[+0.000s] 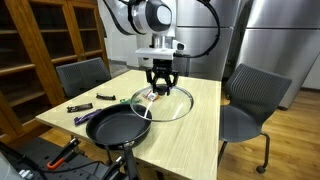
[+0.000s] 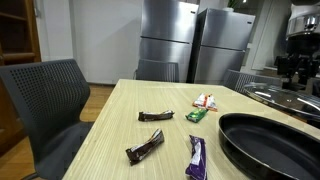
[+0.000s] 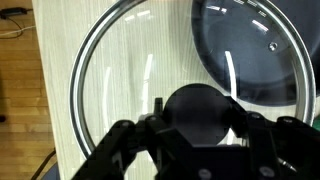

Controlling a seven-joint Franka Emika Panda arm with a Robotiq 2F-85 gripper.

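A clear glass lid with a metal rim hangs above the table, and my gripper is shut on its black knob. In the wrist view the lid fills most of the picture, knob between the fingers. Below and to the left in exterior view 1 stands the black pan, uncovered. The lid hangs to the right of the pan, overlapping it only in part as seen from the wrist. At the right edge of exterior view 2, the lid appears tilted above the pan.
Wrapped bars, one purple and others dark, lie left of the pan. Behind it are a green packet and a red-white packet. The table's right side is bare; a grey chair stands beside it.
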